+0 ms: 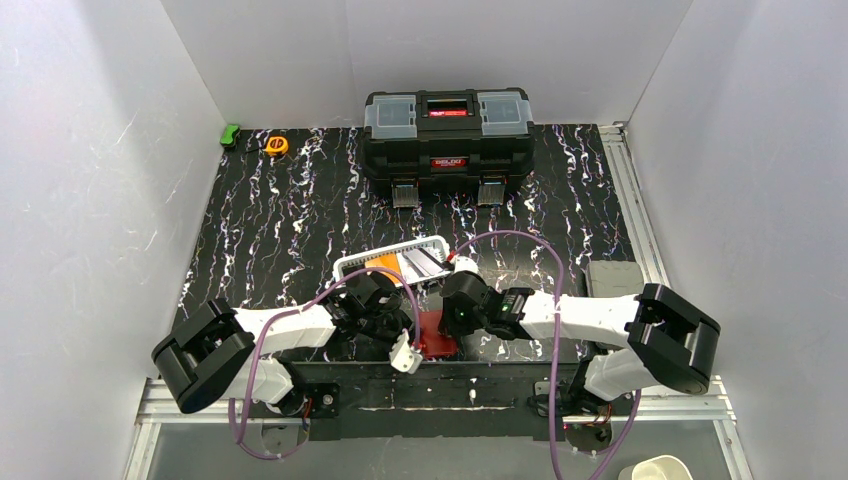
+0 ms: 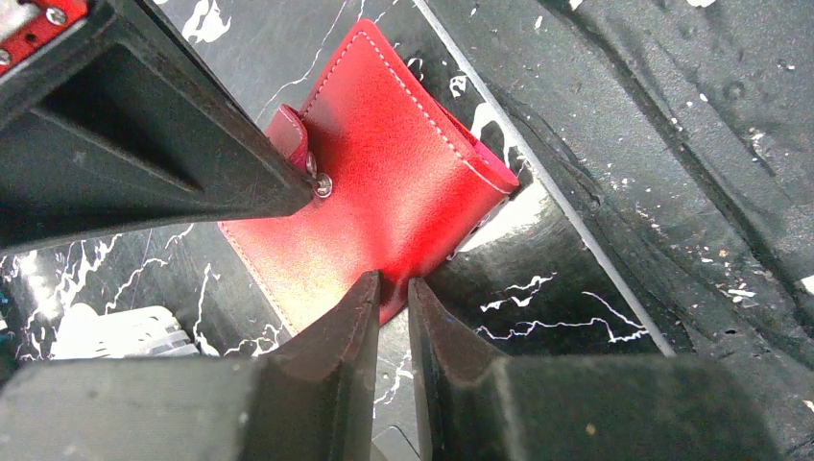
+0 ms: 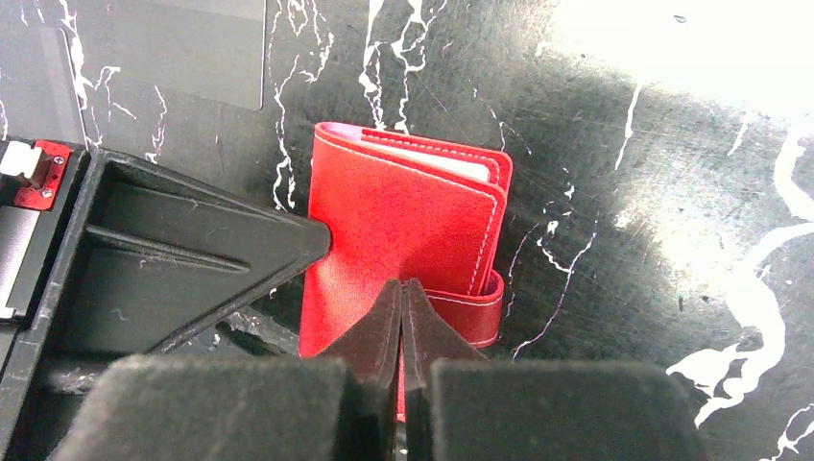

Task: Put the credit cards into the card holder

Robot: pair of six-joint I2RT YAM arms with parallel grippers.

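The red card holder point(image 1: 437, 340) lies near the table's front edge, partly covered by both grippers in the top view. My left gripper is shut on the holder's lower edge point(image 2: 374, 259). Tip against the strap's snap point(image 2: 323, 185), the right gripper is shut over the holder's back right part, with nothing clearly visible between its fingers. A white card edge point(image 3: 432, 160) shows inside the holder's open top. Behind the arms, a white basket point(image 1: 441, 240) holds an orange card point(image 1: 381, 266) and whitish cards point(image 1: 421, 263).
A black toolbox point(image 1: 448, 150) stands at the back. An orange tape roll point(image 1: 277, 146) and a green item point(image 1: 230, 135) sit at the far left. On the right is a grey box point(image 1: 615, 279). Open table lies right of the toolbox.
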